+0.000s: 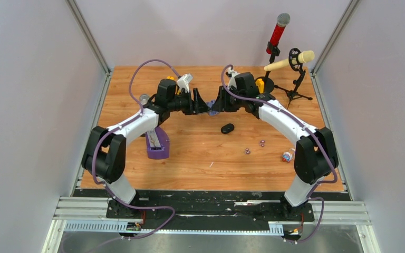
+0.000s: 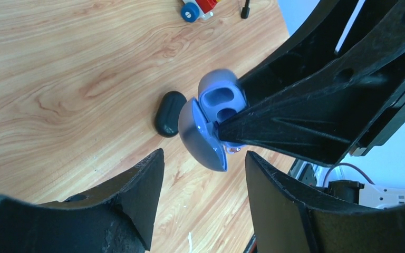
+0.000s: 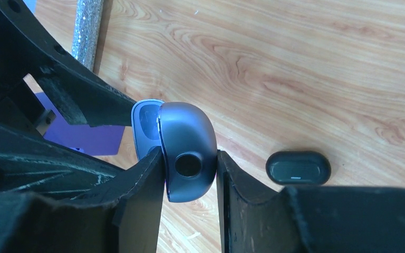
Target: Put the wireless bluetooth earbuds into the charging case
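Observation:
The blue charging case (image 2: 200,134) is held in the air by my right gripper, which is shut on it. Its lid stands open, and two slots look empty in the left wrist view. My left gripper is part open and holds nothing; its fingers reach close to the case's open side in the right wrist view. Whether they touch it, I cannot tell. Two small pinkish pieces, probably the earbuds, lie apart on the table: one earbud (image 1: 247,151) nearer the front, the other earbud (image 1: 262,143) to its right.
Below the case lies a black oval object (image 1: 227,128). A purple holder (image 1: 158,153) stands by the left arm. A small toy (image 1: 287,156) is at the right, with a red microphone (image 1: 277,38) and a tripod (image 1: 296,84) behind. The front middle table is mostly clear.

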